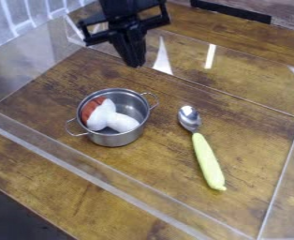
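A small steel pot (127, 132) with two side handles holds white egg-like objects (106, 114) and a red item (92, 107). To its right lies a spoon with a silver bowl (190, 118) and a pale yellow handle (207, 160). My dark gripper (122, 33) hangs at the top of the view, behind and above the pot. I cannot make out whether its fingers are open or shut.
The wooden table (99, 187) has clear plastic walls around the work area. Bare wood surrounds the pot and spoon, with free room at the back and front.
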